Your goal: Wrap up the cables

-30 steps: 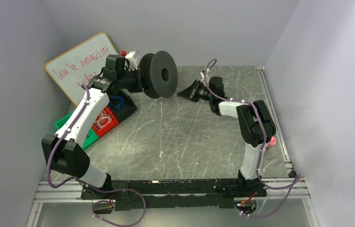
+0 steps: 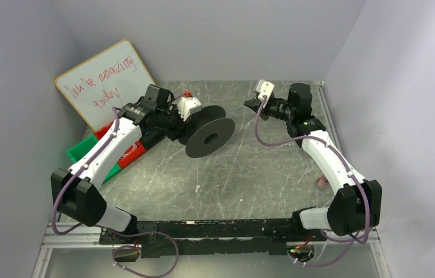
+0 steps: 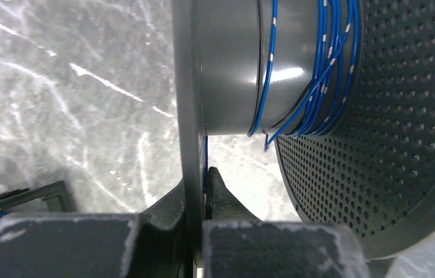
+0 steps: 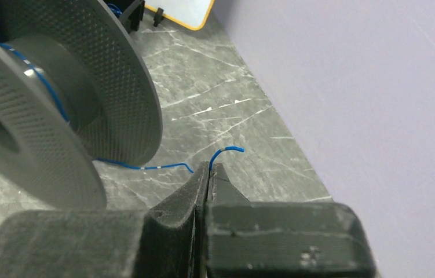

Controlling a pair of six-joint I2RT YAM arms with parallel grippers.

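Observation:
The dark grey spool (image 2: 220,131) hangs tilted above the table, its near flange edge (image 3: 187,92) between the fingers of my left gripper (image 2: 182,131), which is shut on it. Blue cable (image 3: 326,63) is wound in several loose turns round the drum, most of them bunched by the far flange. Across a gap to the right, my right gripper is shut on the cable, whose short curled end (image 4: 226,149) pokes up past the fingertips. From the spool a stretch of cable (image 4: 151,167) runs toward these fingertips.
Green, red and black bins (image 2: 131,153) stand at the left, partly under my left arm. Behind them leans a whiteboard (image 2: 106,84). The table's middle and front (image 2: 244,179) are clear; walls rise on both sides.
My left gripper has brought the spool toward the front and right, turning it to a steeper tilt. The right arm has moved right and slightly back, away from the spool's former place.

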